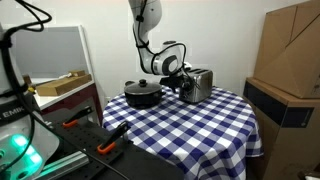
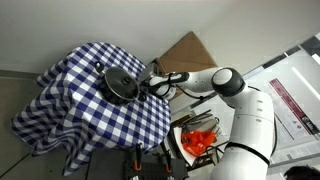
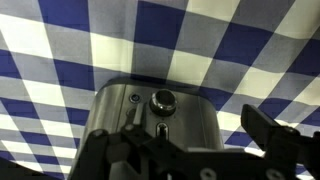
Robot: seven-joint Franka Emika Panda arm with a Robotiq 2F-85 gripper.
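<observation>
A silver toaster [image 1: 202,85] stands on the blue-and-white checked cloth toward the back of the table. My gripper [image 1: 183,87] is low at the toaster's near end, just above the cloth. In the wrist view, the toaster's end [image 3: 195,122] lies below me with a round dark knob [image 3: 163,102] on it. My dark fingers [image 3: 268,130] are spread apart, one on either side of the toaster's end, and nothing is held. Whether a finger touches the toaster cannot be told.
A dark lidded pot [image 1: 143,95] sits on the cloth beside the arm, left of the toaster in exterior view 1. Cardboard boxes [image 1: 282,108] rise beyond the table's right edge. Bare checked cloth [image 1: 190,128] covers the front and right.
</observation>
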